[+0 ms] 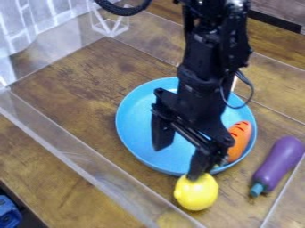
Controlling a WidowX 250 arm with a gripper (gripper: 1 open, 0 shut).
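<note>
My black gripper (pixel 191 141) hangs open over the blue bowl (pixel 141 125), its fingers angled down toward the bowl's front. An orange carrot (pixel 238 138) lies in the right side of the bowl, partly behind the gripper. A yellow object (pixel 195 192) lies on the table just in front of the bowl, below the gripper. A purple eggplant-like object (pixel 277 163) with a teal end lies to the right of the bowl.
The wooden table (pixel 71 89) is clear at the left. A transparent wall or edge runs along the left and lower left, with a small blue object at the lower-left corner.
</note>
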